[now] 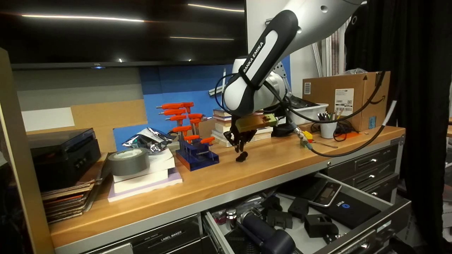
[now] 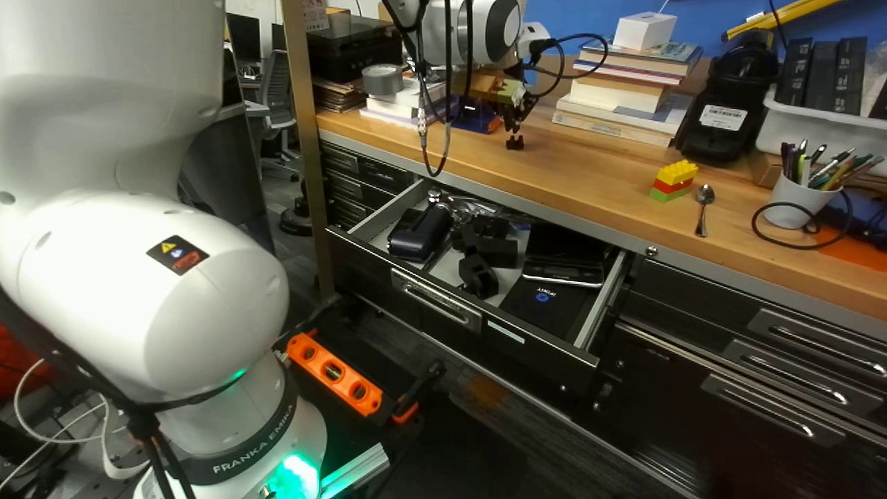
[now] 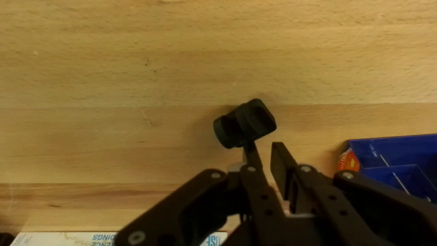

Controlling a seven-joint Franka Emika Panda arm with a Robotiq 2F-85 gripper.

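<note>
A small black piece [image 3: 244,123] with a rounded end and a blockier end shows against the wooden tabletop in the wrist view. My gripper points down at it, with a narrow gap between the fingertips and bare wood showing through. One finger's tip meets the edge of the piece in that view, while the other stands clear to the right. From outside, the black piece [image 1: 242,157] appears just below the gripper [image 1: 239,148]. Exterior view 2 shows the piece [image 2: 515,143] under the fingertips too. Whether they grip part of it is not clear.
A blue holder [image 1: 197,156] with red-handled tools stands left of the gripper, stacked books [image 2: 619,95] behind. An open drawer [image 1: 296,211] full of black items juts out below the bench edge. Toy bricks [image 2: 673,180] and a spoon [image 2: 704,208] lie farther along.
</note>
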